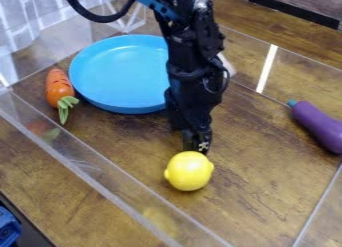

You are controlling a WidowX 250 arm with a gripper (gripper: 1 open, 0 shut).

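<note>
My black gripper (189, 136) hangs low over the wooden table at the centre, pointing down, its fingertips just behind a yellow lemon (189, 171) and apart from it. The fingers are dark and appear open, though their gap is hard to make out. A blue plate (110, 75) lies behind to the left, partly hidden by the arm. An orange carrot (59, 90) with a green top is at the far left, and a purple eggplant (318, 126) at the right.
A small pale object behind the arm at the right is mostly hidden. Bare table (261, 191) lies to the front right and back right. A blue item sits in the bottom-left corner, outside a clear border.
</note>
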